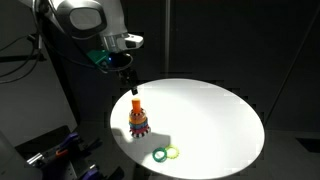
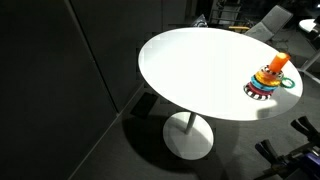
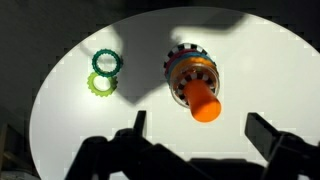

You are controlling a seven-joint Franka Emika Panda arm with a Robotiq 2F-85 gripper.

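Observation:
On the white round table stands a ring stacker (image 1: 138, 122) with an orange post (image 1: 136, 105) and several coloured rings around it. In the wrist view the orange post (image 3: 203, 104) points up toward the camera, with the stacked rings (image 3: 183, 66) below it. Loose on the table, close together, lie a teal ring (image 3: 105, 63) and a yellow-green ring (image 3: 102, 84). My gripper is open, its black fingers (image 3: 137, 128) wide apart with nothing between them. In exterior view 1, the gripper (image 1: 119, 79) hangs above and slightly left of the stacker, clear of it.
The white table (image 1: 205, 115) has wide free room to the right of the stacker. Its edge (image 2: 145, 72) is round, and dark floor lies beyond. Cables (image 1: 60, 150) lie near the arm's base at the left.

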